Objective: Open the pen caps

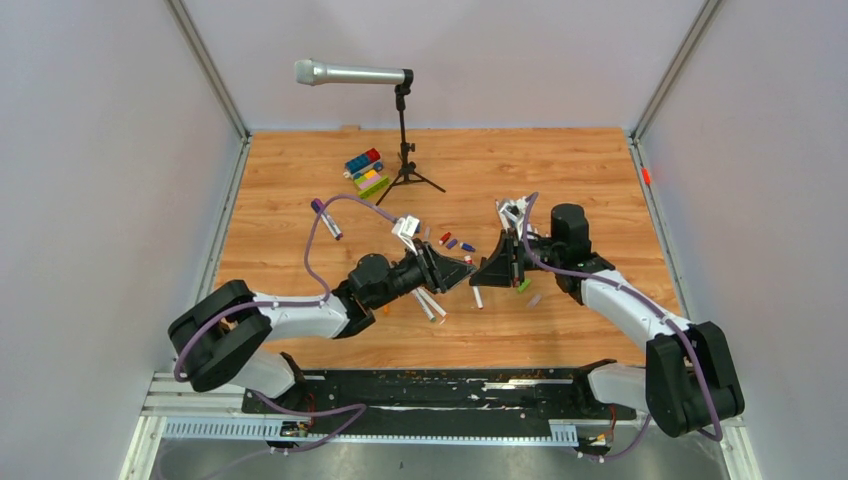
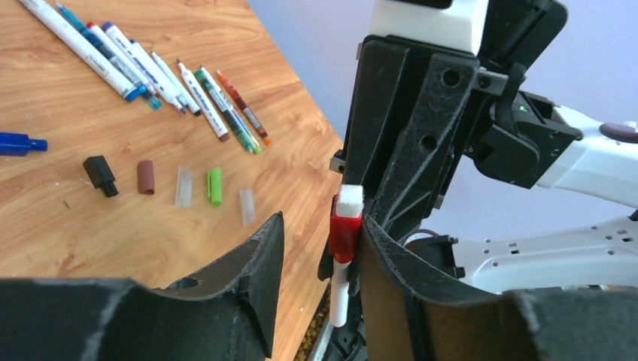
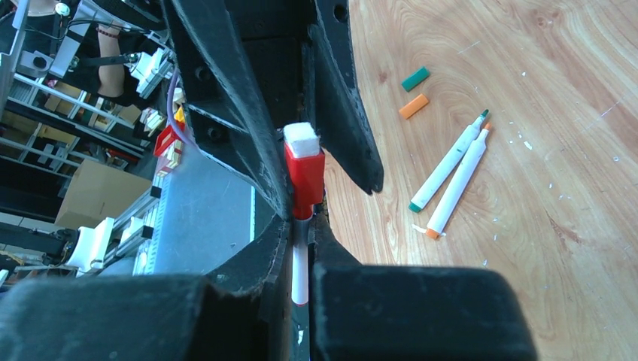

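Observation:
A white pen (image 3: 300,263) with a red cap (image 3: 305,180) stands roughly upright, its cap up. My right gripper is shut on the white barrel below the cap. From the side, my left gripper reaches around the cap, its fingers part open. In the left wrist view, the red cap (image 2: 345,229) lies close against the right-hand finger (image 2: 395,289), with a clear gap to the left-hand finger (image 2: 259,286). Whether that near finger touches the cap, I cannot tell. The cap still sits on the pen.
Several pens (image 2: 199,101) lie in a row on the table, with loose caps (image 2: 215,186) nearby. Two uncapped pens (image 3: 457,180) lie beside green and orange caps (image 3: 414,106). A microphone stand (image 1: 405,150) and coloured blocks (image 1: 367,172) occupy the back.

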